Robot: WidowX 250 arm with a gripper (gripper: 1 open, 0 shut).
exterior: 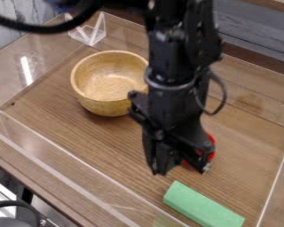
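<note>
The black gripper [169, 158] hangs over the middle of the wooden surface, just above the green block [204, 206] at the bottom right. Its fingers look close together, with nothing visible held between them. A red object [206, 140] is mostly hidden behind the gripper's right side. The yellow bowl [97, 82] stands at the upper left, behind and left of the gripper.
The wooden surface [56, 142] is clear at the left. Clear plastic items stand near the upper left edge. A pale rail runs along the left, and a cable lies at the bottom left corner.
</note>
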